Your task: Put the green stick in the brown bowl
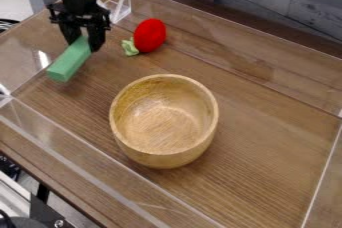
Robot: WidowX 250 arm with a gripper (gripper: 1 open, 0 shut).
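Observation:
The green stick (67, 60) is at the upper left of the camera view, tilted, its near end pointing toward the lower left. My gripper (84, 34) is shut on its far end, and the dark fingers cover that part. Whether the stick's near end still touches the table cannot be made out. To the lower right of the stick stands the brown bowl (122, 118), wide, round and empty, apart from stick and gripper.
A red round object (150, 35) lies right of my gripper, with a small green piece (130, 48) beside it. Bare wooden table (267, 102) spreads to the right of the bowl. The table's left edge runs close to the stick.

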